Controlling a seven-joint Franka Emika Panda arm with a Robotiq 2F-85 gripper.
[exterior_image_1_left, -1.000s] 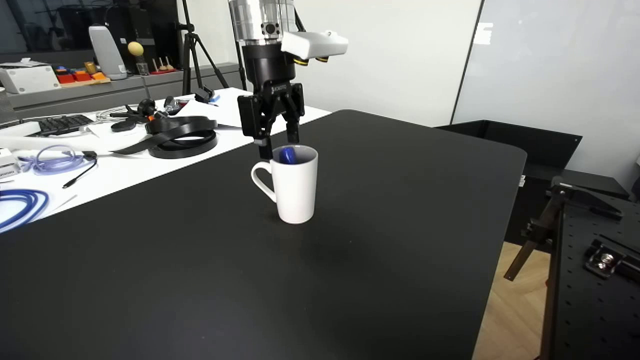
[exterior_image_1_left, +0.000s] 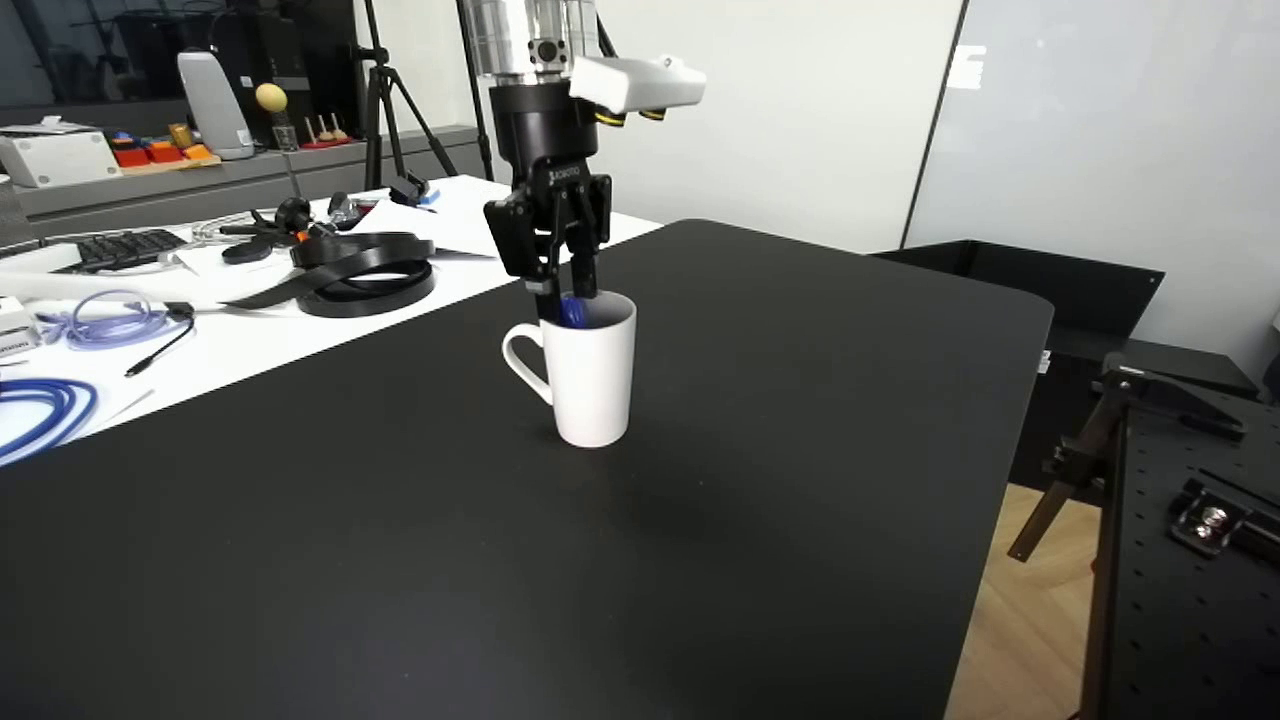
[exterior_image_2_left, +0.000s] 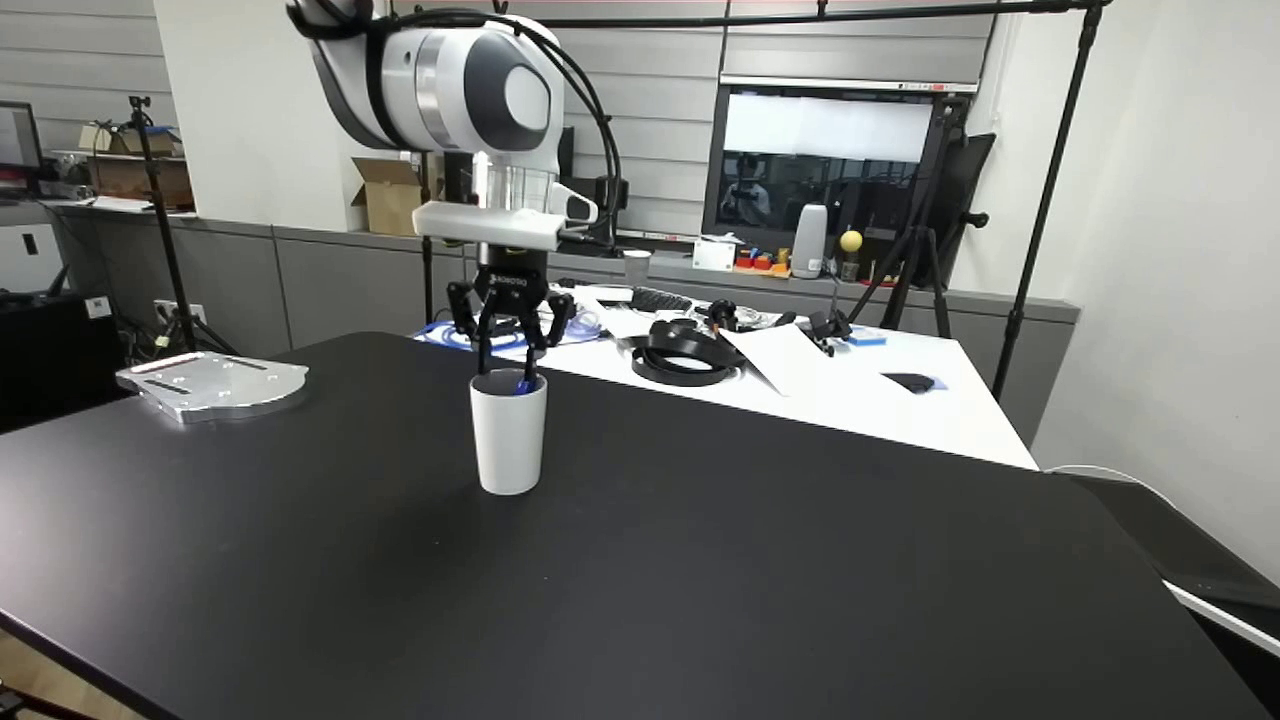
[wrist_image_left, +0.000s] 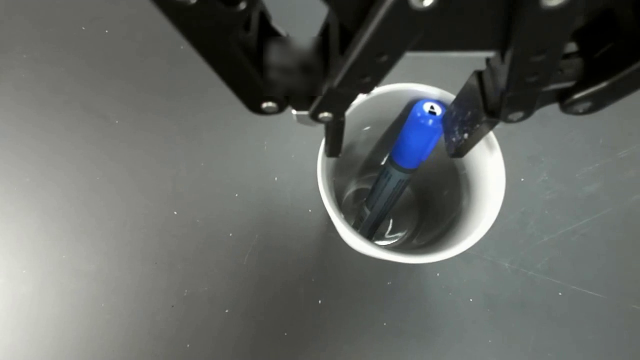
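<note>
A white mug (exterior_image_1_left: 593, 378) stands upright on the black table, its handle toward the left in exterior view 1. Inside it leans a marker (wrist_image_left: 384, 191) with a blue cap (wrist_image_left: 418, 137), the cap end up near the rim. My gripper is partly open over the mug's mouth, pointing down. One finger (wrist_image_left: 469, 120) is right beside the cap; whether it touches I cannot tell. The other finger (wrist_image_left: 334, 138) stands apart from the marker, near the opposite rim. In exterior view 2 both fingers reach the mug's (exterior_image_2_left: 509, 438) rim, and only a bit of blue shows.
The black table (exterior_image_1_left: 360, 564) is clear around the mug. A silver plate (exterior_image_2_left: 222, 382) lies at its left edge in exterior view 2. Behind, a white table (exterior_image_2_left: 840, 402) carries black straps (exterior_image_2_left: 681, 354), cables and other clutter.
My gripper has shifted slightly right in exterior view 1, and its fingers are closer together, one now in front of part of the blue cap. The mug has not moved.
</note>
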